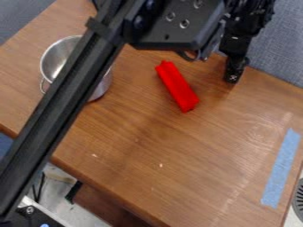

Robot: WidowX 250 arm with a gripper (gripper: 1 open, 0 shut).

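Observation:
A red bar-shaped object (176, 85) lies on the wooden table (178, 160), right of centre toward the back. A silver pot (62, 62) at the left is largely hidden behind the black arm, which crosses from the top down to the lower left. The black gripper (233, 70) hangs at the back right, to the right of the red object and apart from it. Whether its fingers are open or shut is unclear.
A blue tape strip (282, 167) lies along the right edge. The table's front and middle are clear. Cables and floor show beyond the near left edge.

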